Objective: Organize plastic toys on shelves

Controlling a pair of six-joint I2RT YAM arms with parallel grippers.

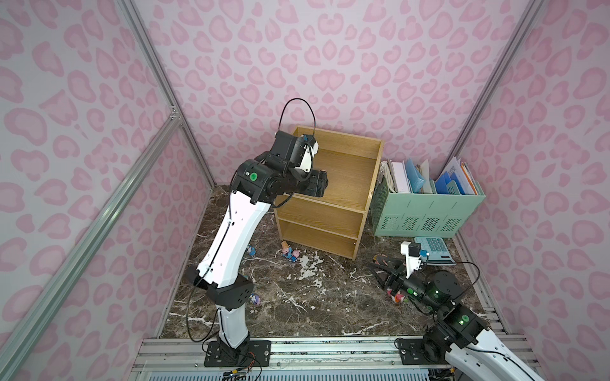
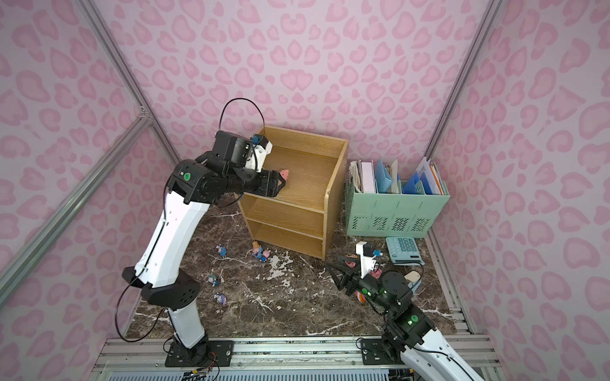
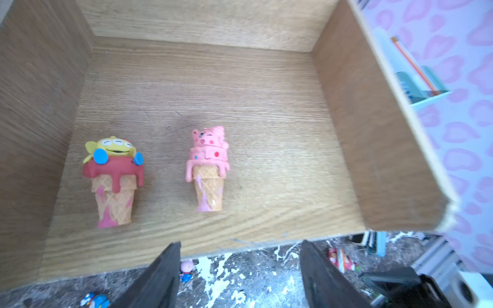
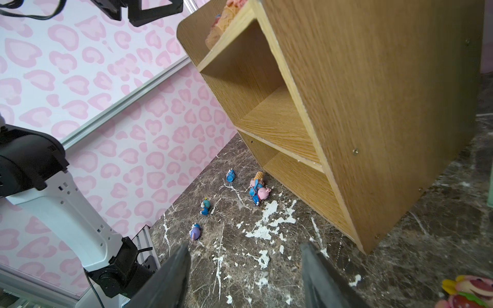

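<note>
Two ice-cream-cone toys lie on the top level of the wooden shelf [image 1: 322, 245]: a yellow-and-red one [image 3: 114, 179] at the left and a pink one [image 3: 207, 166] nearer the middle. My left gripper hangs in front of that level, open, with nothing between its fingers. Down at the right, my right gripper is open and empty above the table. Several small blue and purple toys lie on the marble table, among them a purple one [image 4: 195, 231] and a pink-and-blue one [image 4: 260, 192]. A red-and-yellow toy [image 4: 468, 292] is partly cut off near the right gripper.
A green file box [image 1: 419, 212] full of folders stands right of the shelf, with a blue calculator [image 1: 433, 250] before it. The two lower shelf levels look empty. The table's middle is clear.
</note>
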